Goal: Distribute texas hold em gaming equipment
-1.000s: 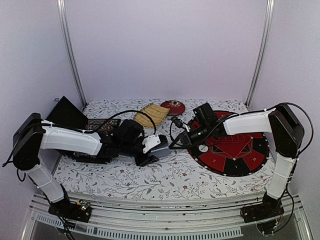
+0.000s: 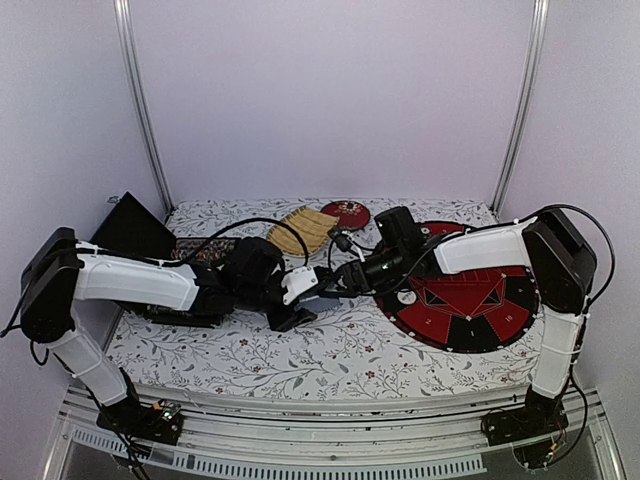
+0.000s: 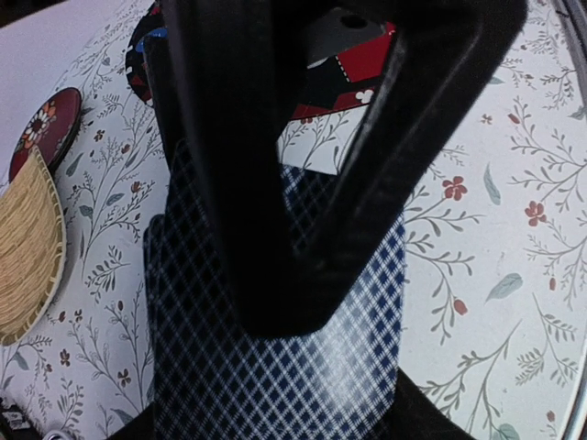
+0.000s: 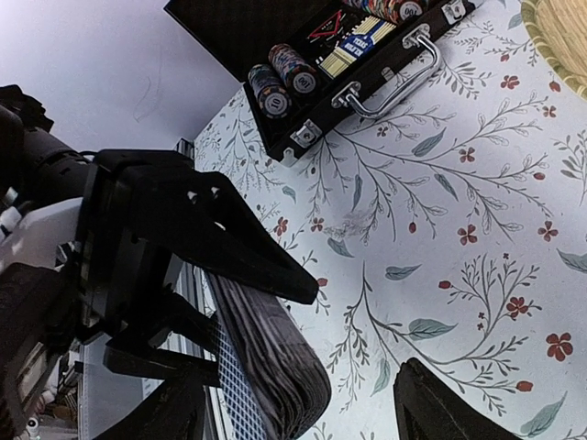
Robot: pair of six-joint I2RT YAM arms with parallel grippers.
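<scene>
A deck of cards with blue cross-hatched backs is in my left gripper, which is shut on it above the middle of the table. In the right wrist view the deck's layered edge slants down from between the left gripper's fingers. My right gripper stands open, its fingers to either side of the deck's lower end. A dark part of it crosses in front of the deck in the left wrist view. Whether the right fingers touch the cards, I cannot tell.
An open black case with chips lies at the left. At the back are a woven tray and a dark red disc. A round red-and-black mat fills the right. The front middle of the cloth is bare.
My right gripper has moved left, up to the deck, compared with a second ago. The left arm has shifted only slightly, with the deck remaining at its fingers.
</scene>
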